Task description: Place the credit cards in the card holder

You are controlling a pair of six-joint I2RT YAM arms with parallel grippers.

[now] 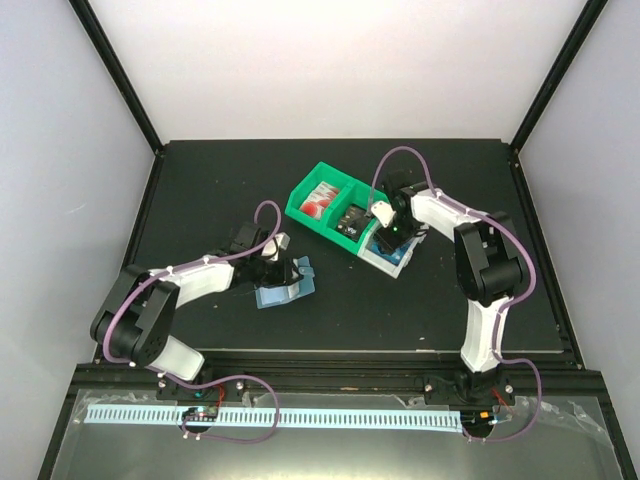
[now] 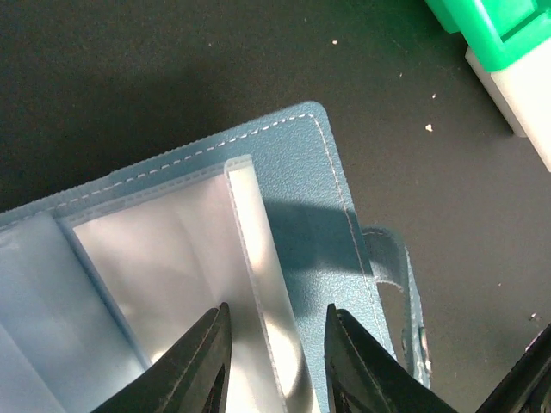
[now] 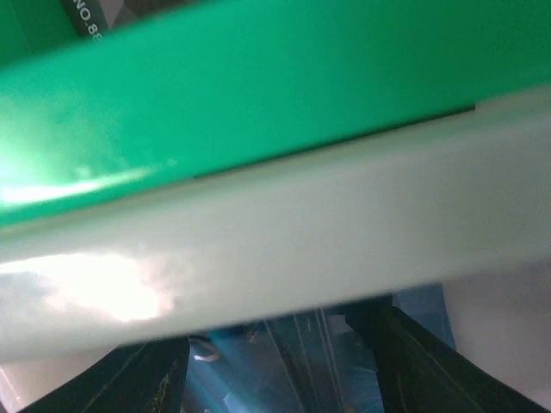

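Note:
The light blue card holder [image 1: 270, 297] lies open at the centre-left of the table; in the left wrist view its clear sleeve [image 2: 185, 249] stands partly raised. My left gripper is part open over the holder, the sleeve's raised edge running between its fingers without being pinched. In the tray's white compartment rests a blue card [image 1: 388, 254]. My right gripper is part open just over that card [image 3: 301, 366], fingertips low behind the compartment's wall; contact cannot be told. A red and white card [image 1: 318, 202] and a black card [image 1: 353, 222] lie in the green compartments.
The green tray [image 1: 318, 232] with its white end section [image 1: 377, 264] sits diagonally at mid-table; its wall [image 3: 258, 232] crosses the right wrist view. A strap [image 2: 400, 267] sticks out from the holder's side. The table's front stretch is clear.

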